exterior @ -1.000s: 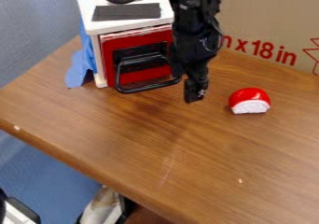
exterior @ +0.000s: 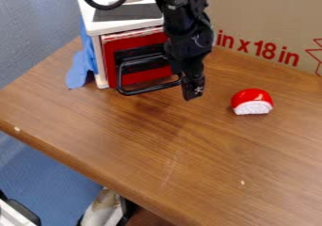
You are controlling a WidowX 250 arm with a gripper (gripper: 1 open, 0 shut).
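A small toy oven (exterior: 105,41) with a white body and red front stands at the back left of the wooden table, with a black handle frame at its front. My black gripper (exterior: 191,85) hangs low just right of that handle, fingers pointing down; whether they are open or shut is too small to tell. A red and white rounded piece (exterior: 251,101) lies on the table to the right of the gripper.
A blue cloth (exterior: 79,65) lies beside the oven's left side. A cardboard box wall (exterior: 270,23) stands behind. The front and middle of the table (exterior: 164,164) are clear.
My gripper has shifted slightly left and up, toward the oven's handle, over the last second. The red piece and oven look unmoved.
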